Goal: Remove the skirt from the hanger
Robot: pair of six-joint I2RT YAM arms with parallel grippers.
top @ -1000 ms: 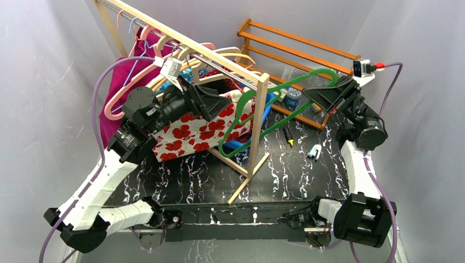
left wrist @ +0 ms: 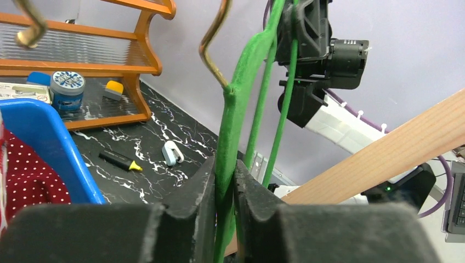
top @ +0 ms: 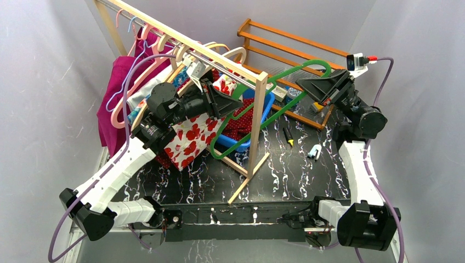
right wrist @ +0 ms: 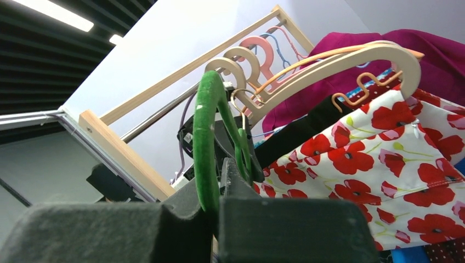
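A green hanger [top: 274, 118] spans between my two grippers at the front end of the rack, with no garment on it. My left gripper [top: 237, 104] is shut on its left part; in the left wrist view a green bar [left wrist: 227, 131] with a brass hook [left wrist: 211, 49] runs up between the fingers. At its other end my right gripper [top: 307, 86] is shut on it, the green end [right wrist: 205, 126] standing between the fingers. A white cloth with red poppies [right wrist: 373, 170] hangs beside it on the rack. Dark red polka-dot cloth [left wrist: 33, 175] lies in the blue basket [left wrist: 74, 156].
The rack's front post [top: 257, 126] stands close to the green hanger. Other hangers with clothes fill the rail [top: 192, 49]. An orange-brown shelf [top: 307, 44] stands at the back right. A marker [top: 288, 136] and a small grey-white item [top: 314, 152] lie on the black table.
My left gripper has moved right and closed on the green hanger. The poppy cloth has shifted, baring more of the basket and polka-dot cloth. My right gripper has moved slightly left.
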